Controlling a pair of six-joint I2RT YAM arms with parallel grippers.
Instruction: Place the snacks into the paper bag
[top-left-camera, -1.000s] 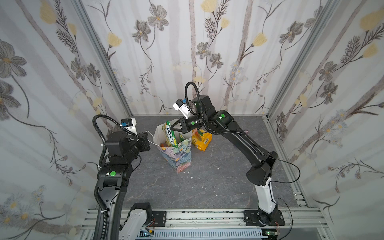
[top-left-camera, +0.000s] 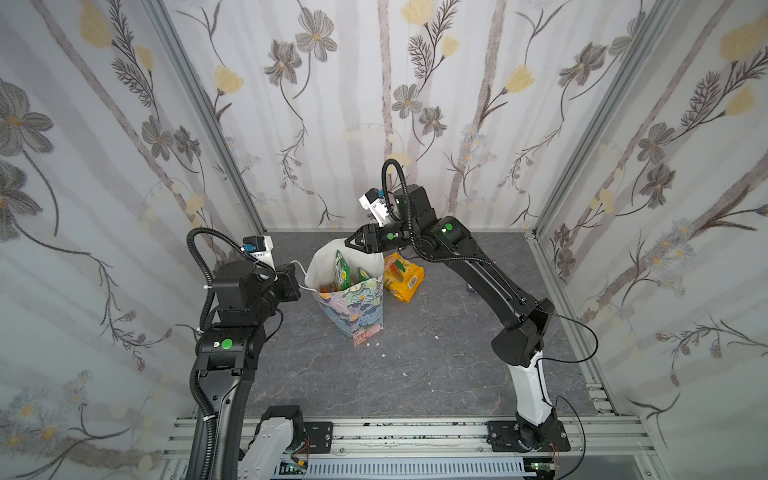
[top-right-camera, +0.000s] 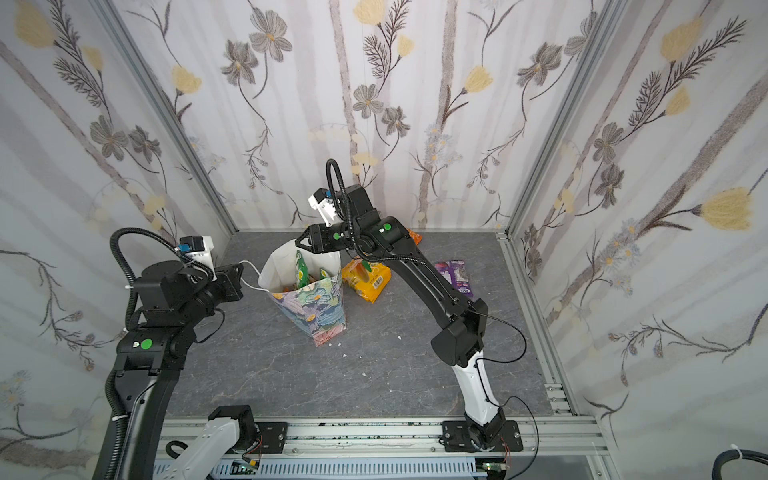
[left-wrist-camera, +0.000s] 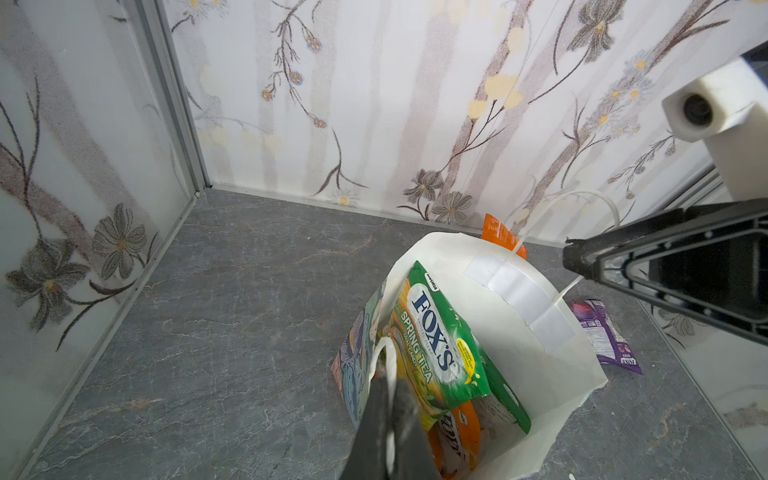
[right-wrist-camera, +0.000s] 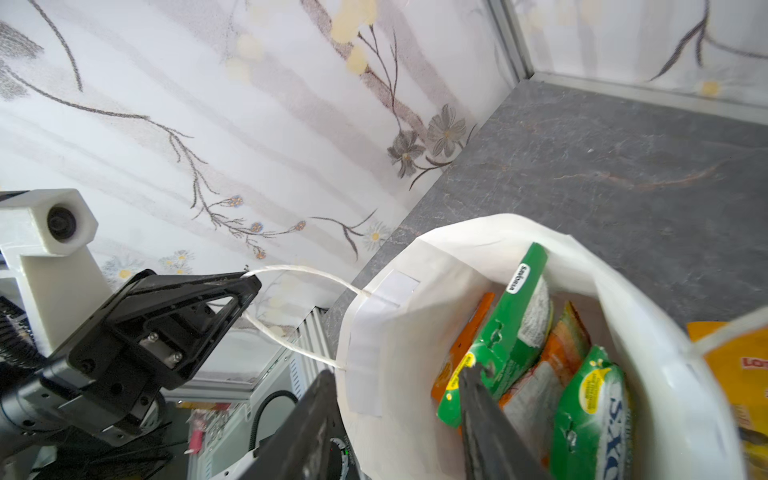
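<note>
The floral paper bag (top-left-camera: 352, 308) stands open, its white inside up. One handle (right-wrist-camera: 308, 272) is pinched in my left gripper, which is shut at the bag's left. Inside, a green FOX'S pack (left-wrist-camera: 432, 328) leans upright above another green pack (right-wrist-camera: 588, 416) and an orange pack (left-wrist-camera: 460, 432). My right gripper hovers over the mouth, its fingers apart and nothing visible between them. Outside, a yellow pack (top-left-camera: 404, 278) lies against the bag's right side. A purple pack (top-right-camera: 456, 276) rests farther right, and an orange one (left-wrist-camera: 502, 233) is behind.
Bare grey table (top-left-camera: 424, 360) stretches in front of the bag and to its right. Patterned walls close off the back and sides. My right arm crosses above the yellow pack and hides part of the table behind it. The bag's other handle (left-wrist-camera: 588, 192) stands up on the right.
My right gripper has drawn back from the green FOX'S pack, which now sits lower in the bag. The left arm and the bag have hardly moved.
</note>
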